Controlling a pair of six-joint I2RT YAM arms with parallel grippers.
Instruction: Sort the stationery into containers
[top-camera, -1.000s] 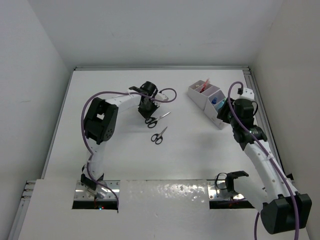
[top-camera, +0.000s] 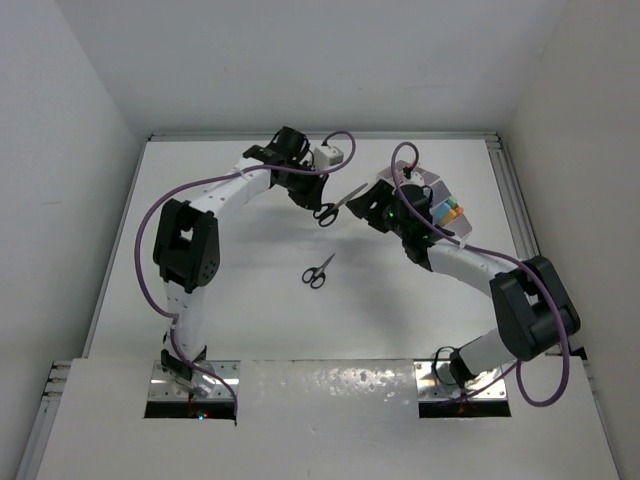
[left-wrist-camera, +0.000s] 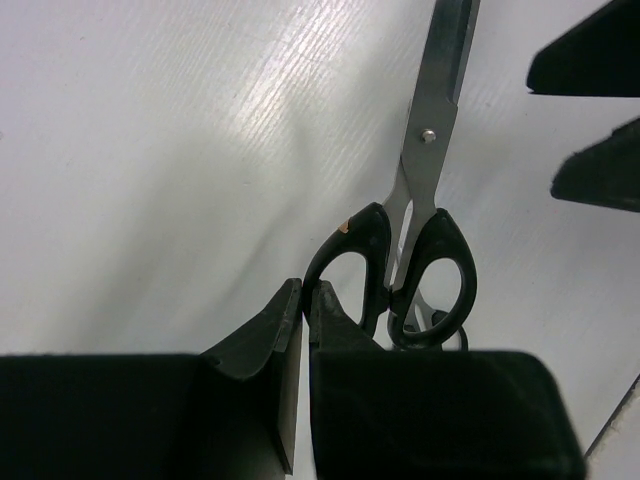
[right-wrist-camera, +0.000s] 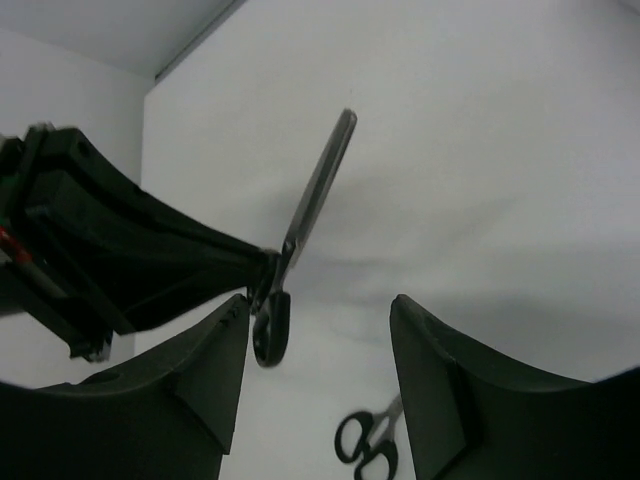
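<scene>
My left gripper (top-camera: 312, 200) is shut on one handle of black-handled scissors (left-wrist-camera: 437, 125), held raised with blades pointing up-right. In the right wrist view these scissors (right-wrist-camera: 315, 190) stand before my right gripper (top-camera: 366, 204), whose fingers are open with nothing between them, just short of the scissors. A second pair of scissors (top-camera: 316, 276) lies on the table below them. A white multi-compartment container (top-camera: 458, 226) with coloured items sits at the right, partly hidden by the right arm.
The table (top-camera: 180, 300) is clear on the left and at the front. Grey walls surround the table.
My left gripper has lifted and moved the scissors right and slightly up in the top view. My right gripper has moved left from beside the container toward the scissors.
</scene>
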